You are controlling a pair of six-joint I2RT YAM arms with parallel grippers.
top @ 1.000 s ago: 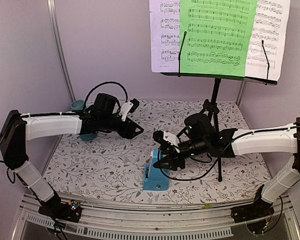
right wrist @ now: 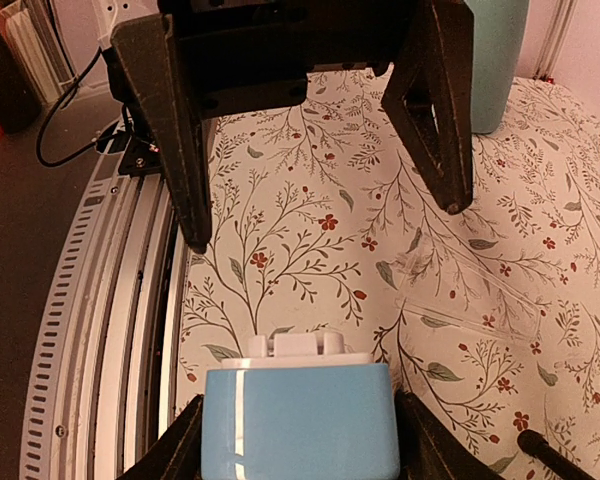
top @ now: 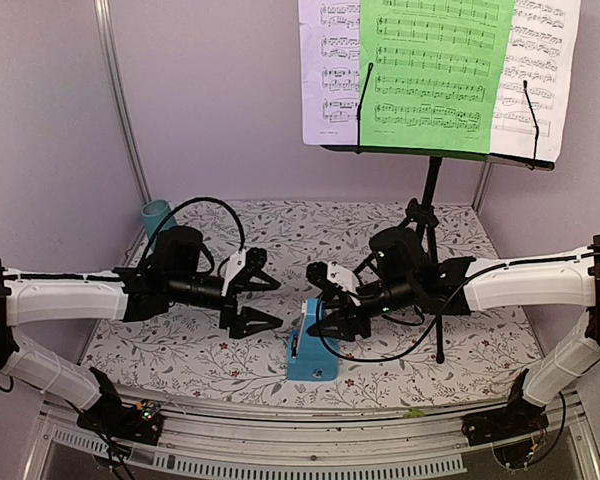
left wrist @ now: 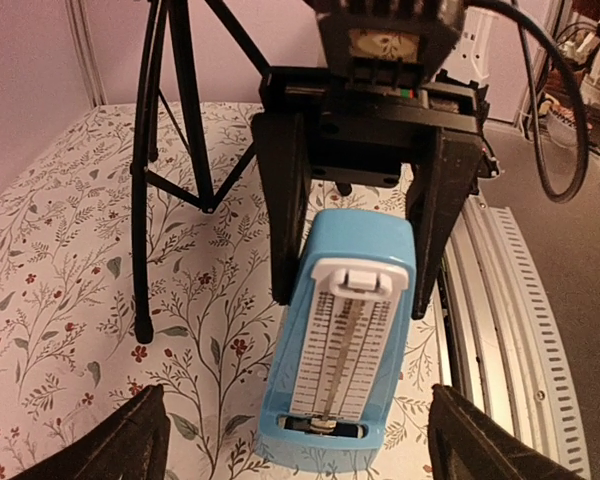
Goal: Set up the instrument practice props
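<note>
A blue metronome (top: pixel 313 352) with a white scale face and a pendulum (left wrist: pixel 346 345) stands upright on the flowered cloth near the front edge. My right gripper (top: pixel 325 328) is shut on its upper part; in the left wrist view its dark fingers (left wrist: pixel 283 200) flank the blue body. The metronome's blue top (right wrist: pixel 300 420) fills the bottom of the right wrist view. To the left of the metronome, apart from it, my left gripper (top: pixel 270 303) is open with nothing between its fingers, facing the scale side.
A music stand (top: pixel 432 190) holding sheet music, with a green sheet (top: pixel 435 70) in the middle, rises at the back right. A teal container (top: pixel 158 215) stands at the back left. A clear flat item (right wrist: pixel 470 300) lies on the cloth. Middle back is free.
My left gripper has come down and forward from the back left, and it has opened toward the metronome's side. The right arm and the metronome have stayed still.
</note>
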